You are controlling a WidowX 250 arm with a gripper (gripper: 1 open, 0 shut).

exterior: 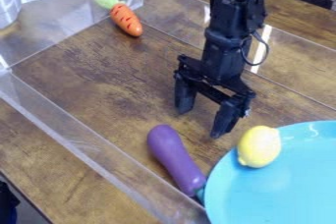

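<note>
The black gripper (203, 112) hangs low over the wooden surface near the middle of the view, its two fingers spread apart with nothing between them. Below and left of it lies a purple eggplant toy (175, 155), and to its lower right a yellow lemon (258, 145) sits at the rim of a light blue plate (296, 189). A carrot toy (126, 20) lies at the upper left, away from the gripper.
Clear plastic edging (73, 130) runs along the left side and back of the wooden surface (92, 81). The left middle of the surface is bare.
</note>
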